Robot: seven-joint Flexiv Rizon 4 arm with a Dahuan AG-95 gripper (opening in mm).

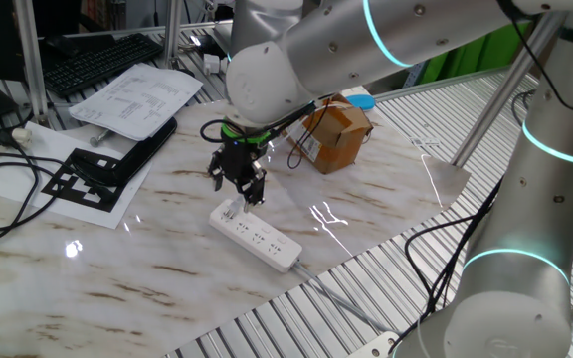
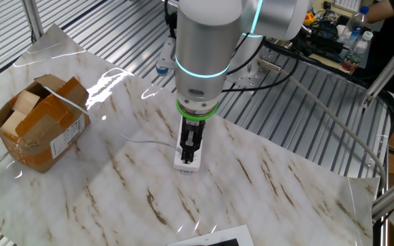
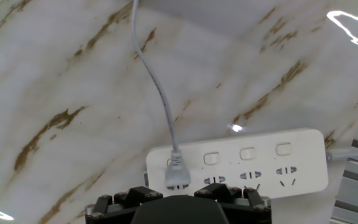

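A white power strip (image 3: 303, 168) lies on the marbled tabletop, with a row of sockets and small switches. At its left end in the wrist view is a white plug (image 3: 176, 168) with a pale cord (image 3: 156, 84) running away from it. The plug sits at the end socket; how deep its prongs are cannot be told. My black gripper (image 1: 237, 192) is just above that end of the strip, its fingers (image 3: 132, 196) spread apart. Nothing shows held between them. In exterior view 2 the gripper hides much of the strip (image 2: 187, 166).
An open cardboard box (image 1: 338, 139) stands on the table near the gripper. Papers (image 1: 135, 99) and a printed marker sheet (image 1: 86, 179) lie on the other side. The strip's own cable (image 1: 341, 301) leads over the slatted metal surface. Bare tabletop surrounds the strip.
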